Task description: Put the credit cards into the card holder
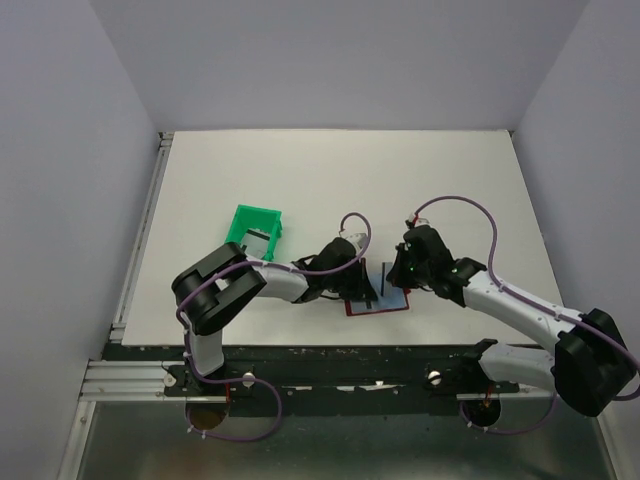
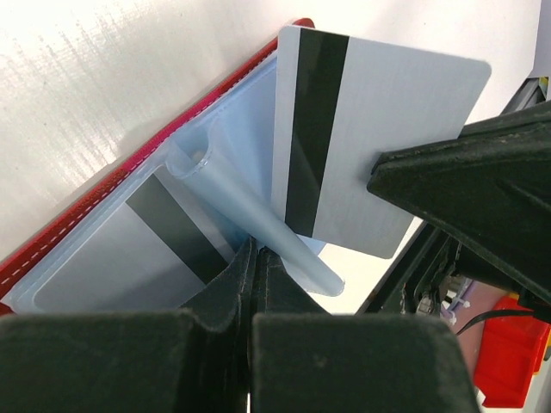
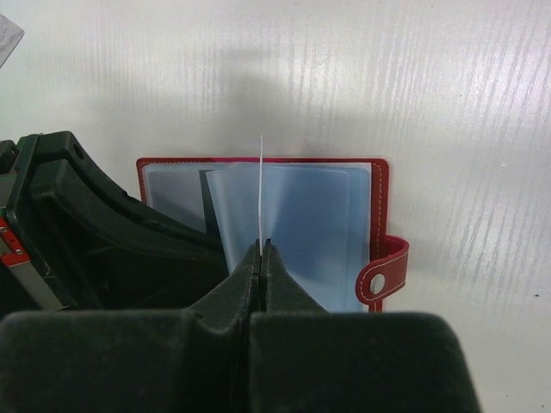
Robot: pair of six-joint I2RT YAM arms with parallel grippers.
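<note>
The open card holder [image 1: 392, 301], red-edged with clear bluish sleeves, lies on the table at the front middle. In the left wrist view, a grey card with a dark stripe [image 2: 172, 225] lies under a sleeve. My left gripper is shut at the sleeve's curled, lifted edge [image 2: 232, 194], apparently pinching it. A silver card with a black stripe [image 2: 379, 129] stands above the holder, beside that curled edge. My right gripper is shut on this card, which appears edge-on as a thin white line in the right wrist view. Whether its lower edge is inside the sleeve, I cannot tell.
A green box [image 1: 262, 222] with cards [image 1: 255, 243] in it stands at the left of the table. Both arms are close together over the holder. The table's back and right areas [image 1: 340, 170] are clear.
</note>
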